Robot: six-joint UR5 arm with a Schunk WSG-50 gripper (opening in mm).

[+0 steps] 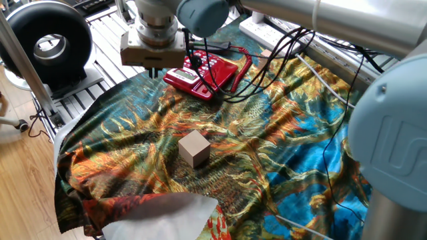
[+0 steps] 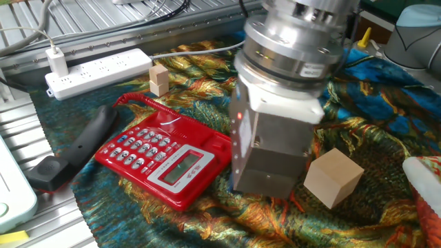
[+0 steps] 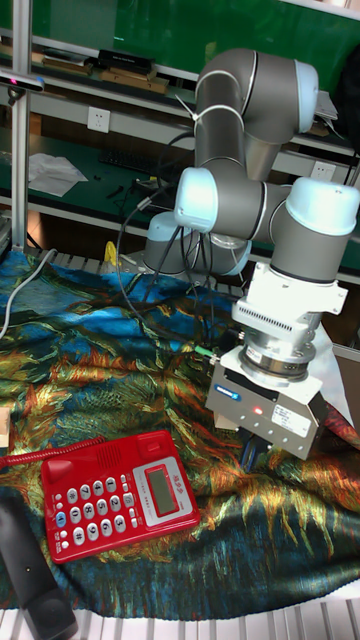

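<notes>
A red desk phone [image 2: 165, 155] lies on the patterned cloth, keypad and display facing up. Its black handset [image 2: 86, 148] rests off the cradle, beside the phone, with the red coiled cord [image 1: 241, 70] attached. Over the cloth beside the phone hangs my gripper [image 1: 154, 72], pointing down. Its two dark fingers [image 3: 251, 449] stand close together, with nothing visible between them. The second exterior view hides the fingers behind the gripper's metal body. A wooden cube [image 1: 194, 148] sits apart from the gripper on the cloth.
Small wooden blocks [image 2: 158, 80] stand near a white power strip [image 2: 100, 74] behind the phone. Loose black cables [image 1: 267, 77] hang from the arm above the phone. The cloth [image 1: 127, 143] is rumpled, with open room around the cube.
</notes>
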